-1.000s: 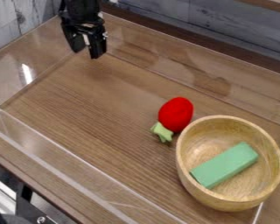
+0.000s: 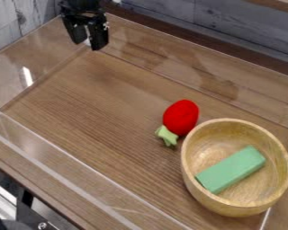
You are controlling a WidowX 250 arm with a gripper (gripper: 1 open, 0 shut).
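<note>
My black gripper [image 2: 85,37] hangs at the top left of the camera view, over the far left corner of the wooden table, with nothing visible held. A red vegetable with a pale green leafy top [image 2: 180,118] lies right of the middle. Beside it, at the lower right, a tan bowl [image 2: 239,130] holds a green rectangular block [image 2: 229,169].
The wooden table [image 2: 93,126] is clear across its middle, left and top right. A dark object shows at the lower left corner, too cut off to identify.
My gripper has moved slightly up, toward the far side of the table. The red vegetable, bowl and green block have not moved.
</note>
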